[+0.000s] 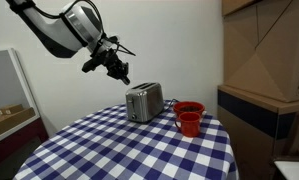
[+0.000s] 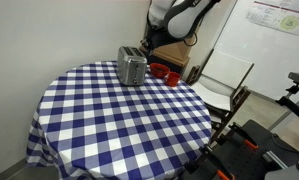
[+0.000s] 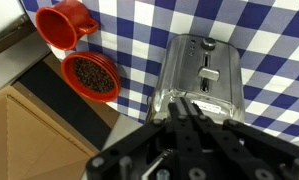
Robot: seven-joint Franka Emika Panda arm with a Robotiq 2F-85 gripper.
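Note:
The silver toaster [image 1: 144, 103] stands upright on a blue-and-white checked cloth. In the wrist view, the toaster's end with the lever [image 3: 209, 72] and a round knob faces toward my fingers. My gripper [image 1: 126, 81] hangs in the air just above and to the left of the toaster's top in exterior view 1, apart from it. It is shut, and nothing shows between its fingers. Beside the toaster are a red bowl [image 3: 91, 76] of small brown pieces and a red mug [image 3: 63, 23]. The toaster's slots are mostly hidden by the gripper in the wrist view.
Much of the checked tablecloth [image 2: 109, 125] lies bare on the side away from the bowl and mug. A white wall rises behind the table. A brown cabinet [image 1: 264, 50] and a white chair [image 2: 226, 75] stand off to the right.

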